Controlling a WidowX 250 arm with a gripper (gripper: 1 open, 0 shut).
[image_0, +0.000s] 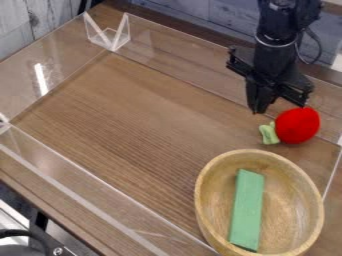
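My black gripper (266, 92) hangs at the upper right of the camera view, above and a little left of a round red object (299, 124) with a small pale green piece (267, 133) at its left. The fingers look close together, with nothing visible between them. At the bottom right a tan bowl (214, 192) holds a green bar (246, 208).
A clear plastic rack (107, 30) stands at the top left. The wooden table (107, 120) is bare across the middle and left. Its edge runs along the lower left and the right.
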